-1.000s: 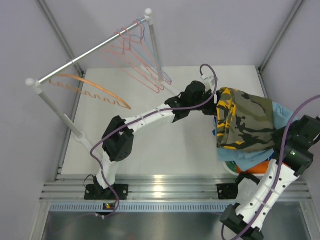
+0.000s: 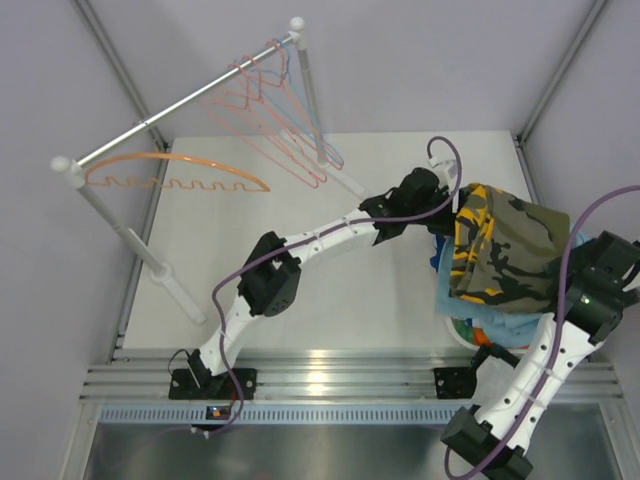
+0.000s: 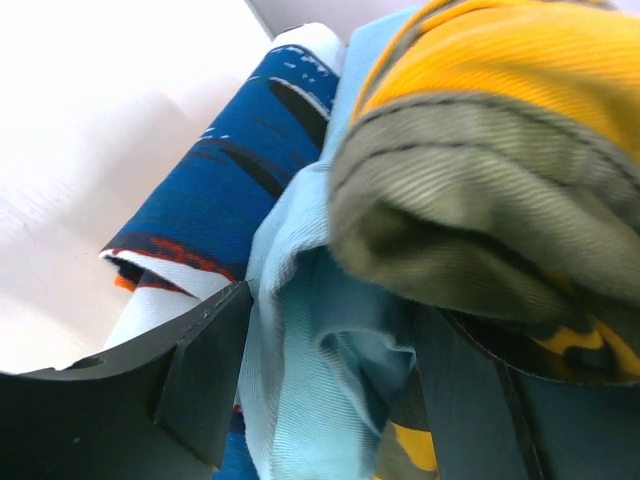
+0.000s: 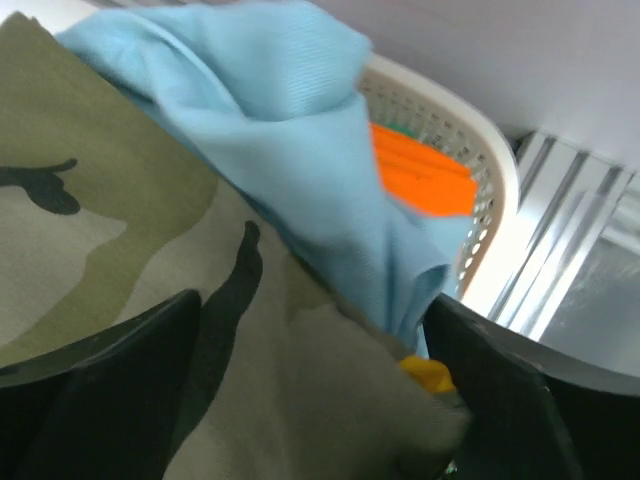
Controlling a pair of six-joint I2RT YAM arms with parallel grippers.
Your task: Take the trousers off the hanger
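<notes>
The camouflage trousers point(image 2: 510, 250) with yellow patches lie on light blue cloth point(image 2: 470, 310) in a white basket at the right. My left gripper point(image 2: 450, 205) is at their upper left corner; in the left wrist view it point(image 3: 330, 340) is closed on the camouflage and light blue fabric. My right gripper point(image 2: 570, 270) is at their right end; in the right wrist view its fingers straddle the trousers' edge, part open, blurred, so a firm hold cannot be told.
A white rail with pink, blue and orange hangers point(image 2: 180, 170) stands at the left. The board's middle is clear. The basket point(image 4: 490, 160) holds orange cloth too.
The left gripper has moved right with the trousers' left edge, which shifted rightward.
</notes>
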